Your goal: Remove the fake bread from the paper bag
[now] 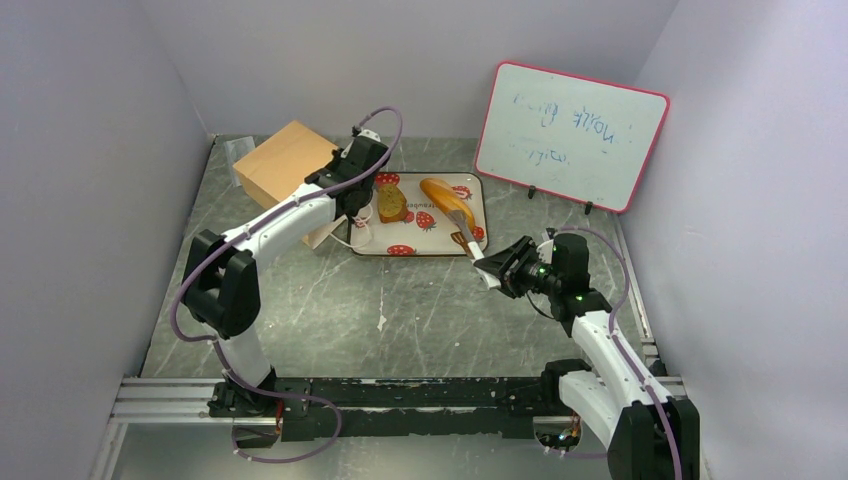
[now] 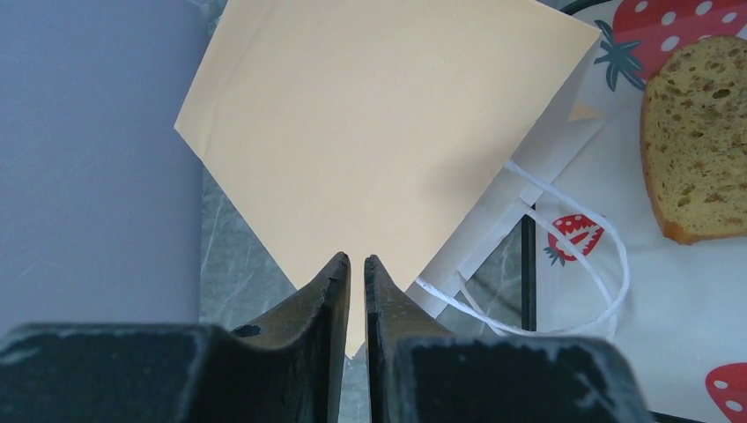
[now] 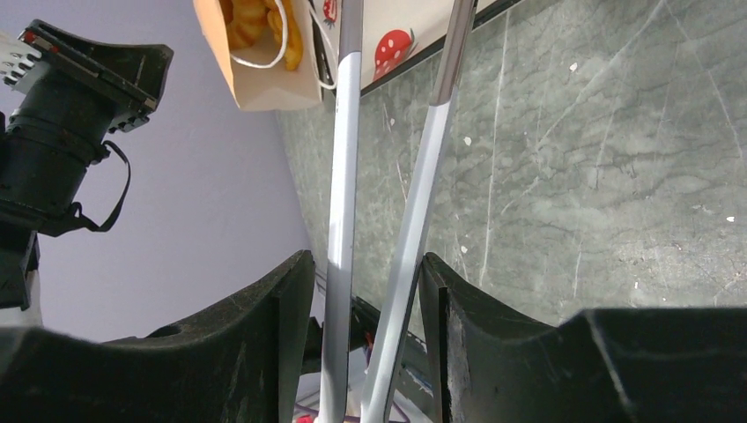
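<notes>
The brown paper bag (image 1: 286, 165) lies on its side at the back left, its mouth facing the tray. In the right wrist view, golden fake bread (image 3: 247, 25) shows inside that mouth. At the bag's mouth hovers my left gripper; only a narrow gap parts its fingers, with the bag's paper behind and nothing visibly held. My right gripper has the arms of the metal tongs (image 3: 342, 203) between its fingers. The tongs' far end lies over the long yellow bread (image 1: 437, 192) on the tray. A brown bread slice (image 1: 391, 203) lies left of it.
The strawberry-patterned tray (image 1: 440, 241) lies at the back centre, near the bag. A red-framed whiteboard (image 1: 572, 135) stands at the back right. White bag handles (image 2: 620, 273) loop over the tray's left edge. The grey table in front is clear.
</notes>
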